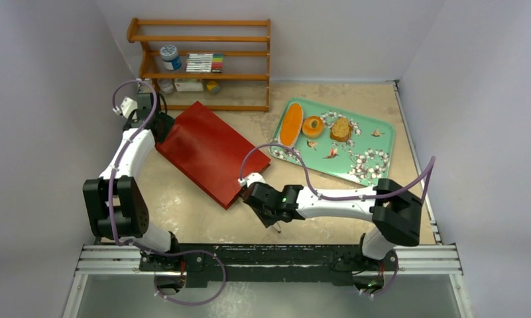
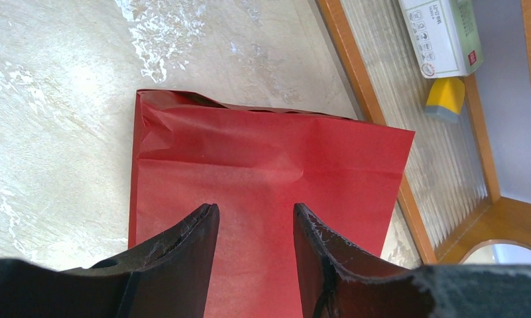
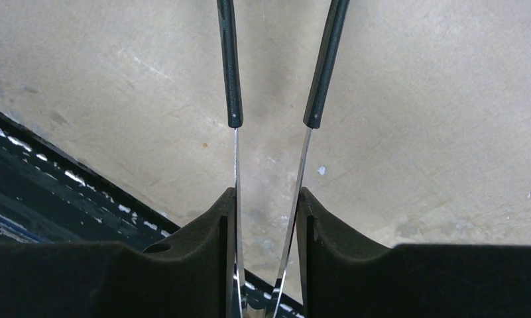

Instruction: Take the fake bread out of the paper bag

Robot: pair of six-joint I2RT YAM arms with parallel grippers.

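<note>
The red paper bag (image 1: 209, 156) lies flat and slanted on the table; its inside is hidden. A narrow gap runs along its far edge in the left wrist view. Over the bag's upper-left end is my left gripper, its fingers apart, with only red paper visible beneath them. Metal tongs (image 3: 237, 165) with long black ends are held in my right gripper; their two arms stand apart. In the top view my right gripper (image 1: 261, 199) is beside the bag's lower-right end, the dark tong ends mostly hidden there.
On the right, a green floral tray (image 1: 365, 156) carries an orange loaf (image 1: 290, 124), a round bun (image 1: 313, 126) and a brown piece (image 1: 341, 130). A wooden shelf (image 1: 203, 76) with small items stands behind the bag. Bare table lies in front of the tray.
</note>
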